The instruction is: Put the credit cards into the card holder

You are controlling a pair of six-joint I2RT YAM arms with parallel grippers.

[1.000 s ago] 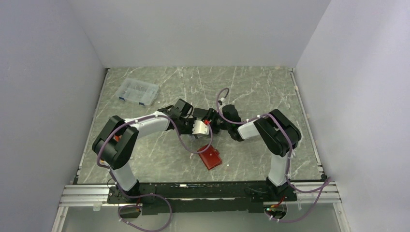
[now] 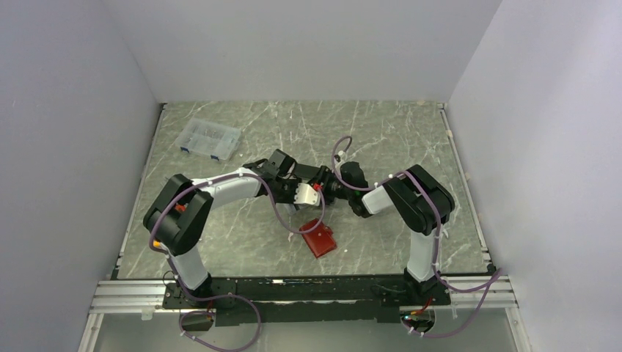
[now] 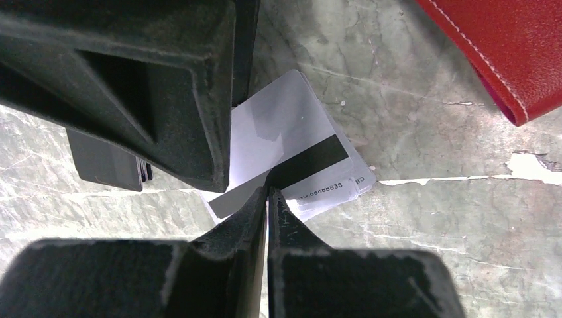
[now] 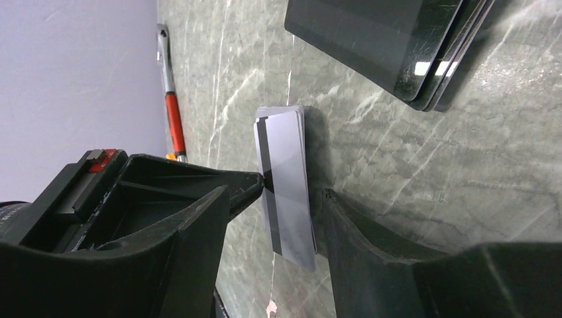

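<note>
A stack of white cards (image 3: pixel 285 132) (image 4: pixel 286 179) with a dark stripe lies on the marble table between my grippers. My left gripper is shut, its fingertips on the stack's edge; whether they pinch a card is hard to tell. My right gripper is part open, its fingertips either side of the white stack, with the left gripper's black body beside it. Dark cards (image 3: pixel 106 159) (image 4: pixel 378 36) lie nearby. The red card holder (image 2: pixel 318 238) (image 3: pixel 510 46) lies toward the front of the table.
A clear plastic box (image 2: pixel 207 139) stands at the back left. An orange-handled tool (image 4: pixel 173 119) lies at the left edge, partly hidden in the top view. The back and right of the table are mostly clear.
My left gripper has shifted slightly to the right in the top view. The card holder and box have not moved.
</note>
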